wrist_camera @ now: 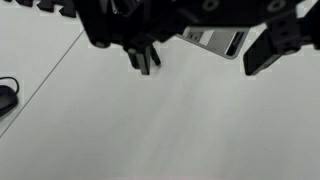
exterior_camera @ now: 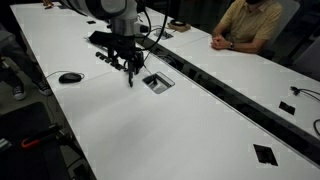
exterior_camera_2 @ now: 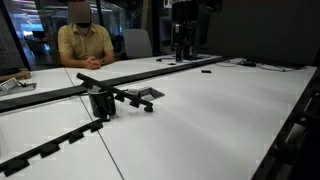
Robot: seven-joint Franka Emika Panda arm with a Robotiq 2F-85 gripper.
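Note:
My gripper stands open in the wrist view, its dark fingers (wrist_camera: 262, 52) wide apart with only white table between the tips. In exterior view 1 the gripper (exterior_camera: 128, 64) hangs near the table's far left part. A shallow grey tray (exterior_camera: 164, 90) lies just right of it, with a small dark item (exterior_camera: 150, 79) at its left side. The tray (wrist_camera: 232, 43) also shows at the top of the wrist view, partly covered by the gripper. A small dark piece (wrist_camera: 155, 56) appears close to the left finger; whether it touches is unclear.
A black mouse (exterior_camera: 70, 77) sits left of the gripper. A flat black square (exterior_camera: 264, 155) lies far to the right. A black clamp-like stand (exterior_camera_2: 102, 103) rises by the table edge in exterior view 2. A person (exterior_camera: 245, 25) is behind the opposite table. The middle of the white table is bare.

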